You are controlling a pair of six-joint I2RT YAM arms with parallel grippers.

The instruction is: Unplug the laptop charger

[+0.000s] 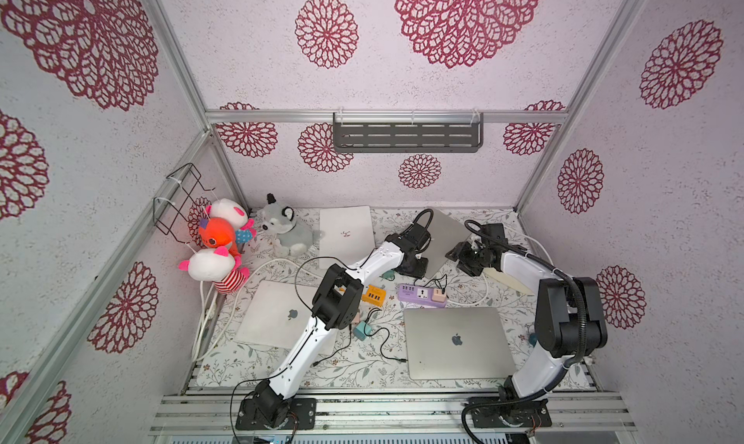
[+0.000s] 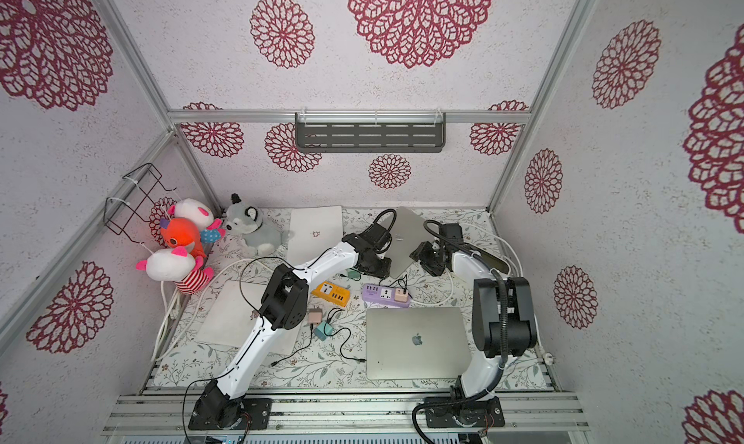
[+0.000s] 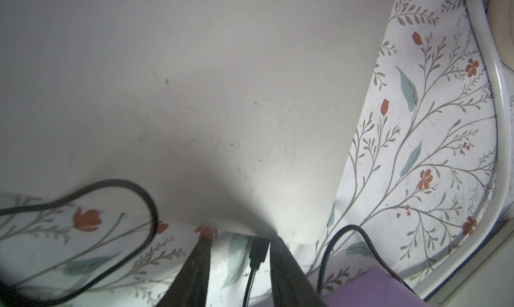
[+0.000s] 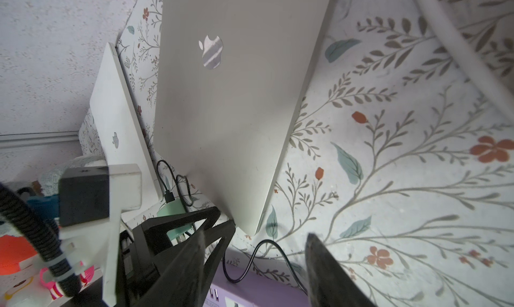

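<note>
A grey laptop (image 4: 235, 103) lies at the back, its near corner by the purple power strip (image 1: 414, 293). In the left wrist view a small black plug (image 3: 259, 249) meets the laptop's near edge, its thin cable leading down. My left gripper is partly open, one finger on each side of this plug, with gaps showing. From the right wrist view, the left fingers (image 4: 220, 233) are at the laptop's near corner. My right gripper is open to the right of the laptop. A pink charger (image 1: 438, 295) sits in the purple strip with black cable above it.
An orange strip (image 2: 331, 293) lies left of the purple one. In front are a large laptop (image 1: 458, 343) and a loose teal charger (image 1: 362, 331). Plush toys (image 1: 221, 242) stand at left. Open table lies right of the back laptop.
</note>
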